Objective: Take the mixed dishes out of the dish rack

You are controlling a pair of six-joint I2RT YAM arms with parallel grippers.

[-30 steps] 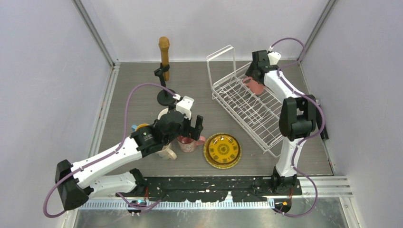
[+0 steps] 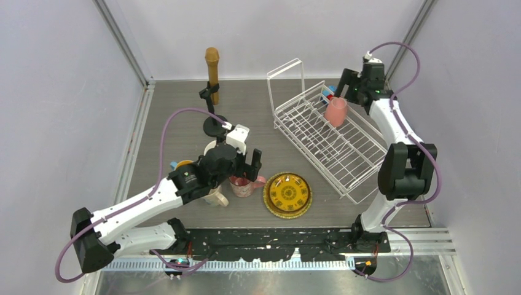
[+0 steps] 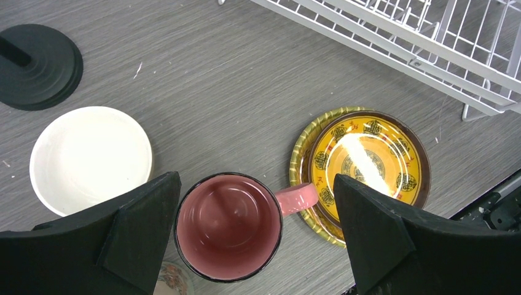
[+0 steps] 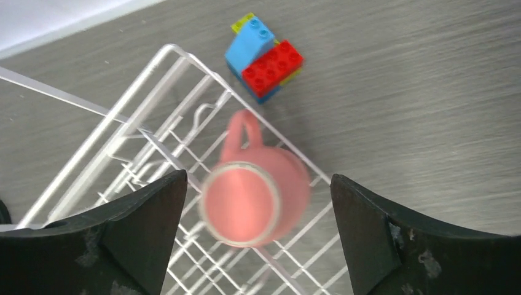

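In the white dish rack (image 2: 319, 147) a pink mug (image 4: 252, 200) lies near the back right side, its bottom facing the camera in the right wrist view and its handle pointing to the back. My right gripper is open above the mug, with the fingers spread to either side and not touching it as far as shows. Over the table at the left, my left gripper is also open, above a pink cup (image 3: 228, 227) with a dark rim. That cup stands upright, its handle close to the stacked yellow plates (image 3: 367, 161).
A white bowl (image 3: 92, 158) and a cream mug (image 2: 216, 196) are near the left gripper. A dark stand (image 2: 214, 125) rises behind them. Toy bricks (image 4: 264, 58) lie behind the rack. Table between stand and rack is clear.
My right gripper has moved right and turned. The mug has stayed in the rack; the left arm is still.
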